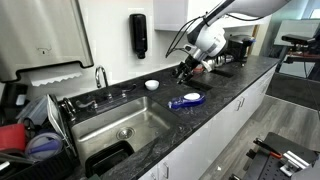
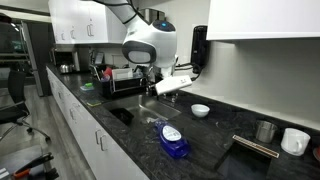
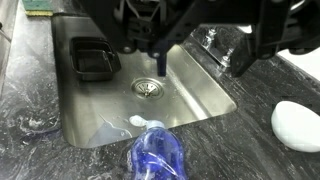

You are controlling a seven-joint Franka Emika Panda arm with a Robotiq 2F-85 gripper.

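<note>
A blue bottle with a white nozzle (image 2: 171, 140) lies on the dark counter beside the sink, and its blue body (image 3: 158, 155) fills the bottom of the wrist view. From the side, the bottle (image 1: 187, 102) sits below and apart from my gripper (image 1: 184, 72). In the wrist view my gripper is shut above the sink scene, with a small dark blue piece (image 3: 162, 63) showing at its fingertips. What that piece is cannot be made out. The fingers are dark and partly lost in shadow.
The steel sink (image 3: 120, 105) has a drain and a black tub (image 3: 94, 59) inside. A white bowl (image 3: 298, 126) stands on the counter near the wall. A dish rack (image 1: 40, 130) is beyond the sink. Bare counter surrounds the bottle.
</note>
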